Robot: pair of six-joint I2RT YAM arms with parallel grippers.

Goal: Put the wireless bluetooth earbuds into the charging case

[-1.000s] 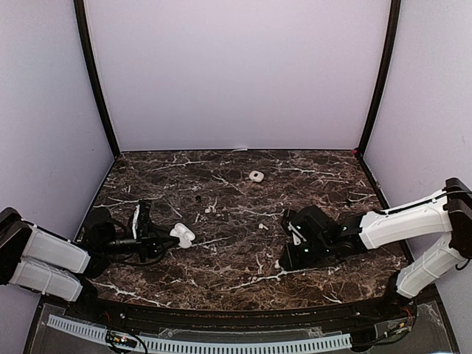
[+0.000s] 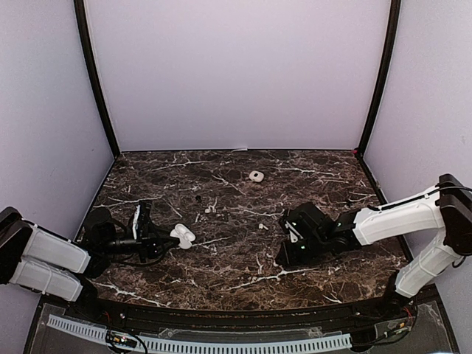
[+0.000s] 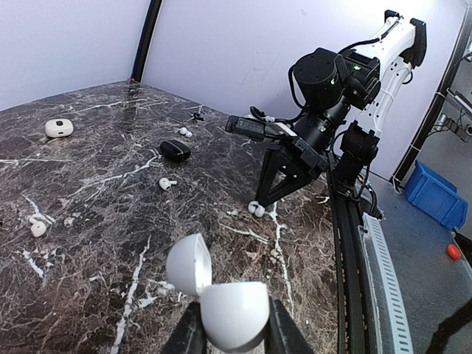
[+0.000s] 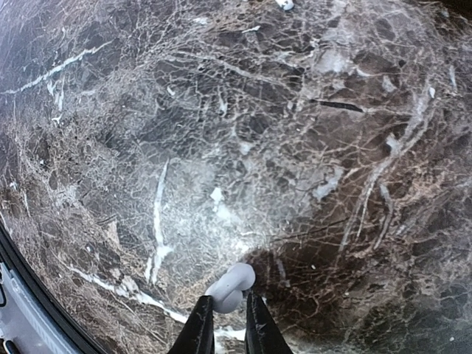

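Note:
A white open charging case (image 3: 234, 313) is held up in my left gripper (image 2: 171, 240), which is shut on it, its lid raised. My right gripper is low over the marble table at the right, its fingertips around a white earbud (image 4: 236, 280); whether they grip it is unclear. Other small white earbuds (image 3: 166, 184) lie loose on the table.
A white case (image 2: 257, 176) lies at the back middle of the table (image 2: 221, 280). A black case (image 3: 175, 150) and more small pieces are scattered nearby. The front middle is mostly clear. A blue bin (image 3: 435, 193) stands beyond the table.
The right arm has shifted slightly, its upper part rising a little, with the fingers staying near the earbud. The left gripper and case have not visibly moved.

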